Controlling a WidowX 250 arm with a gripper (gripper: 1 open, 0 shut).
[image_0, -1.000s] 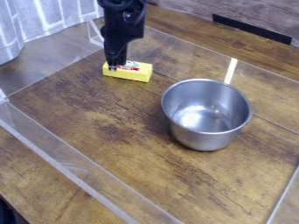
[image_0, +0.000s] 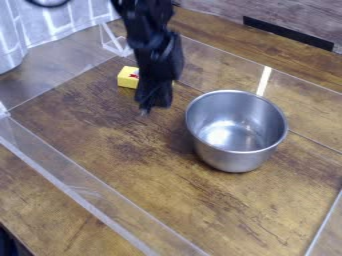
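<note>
My gripper (image_0: 150, 98) hangs over the wooden table, blurred, just left of the steel pot and in front of a yellow block (image_0: 127, 77). The block lies on the table, partly hidden behind the gripper. The blur hides whether the fingers are open or shut. The empty steel pot (image_0: 237, 130) stands upright on the right.
The wooden table (image_0: 107, 170) is bare in the front and left. Clear plastic edges run along its sides. A white curtain (image_0: 27, 30) hangs at the back left, and a dark slot sits in the back wall at right.
My gripper has moved down and to the right, from over the yellow block toward the pot. The block now shows mostly to the gripper's left, partly covered.
</note>
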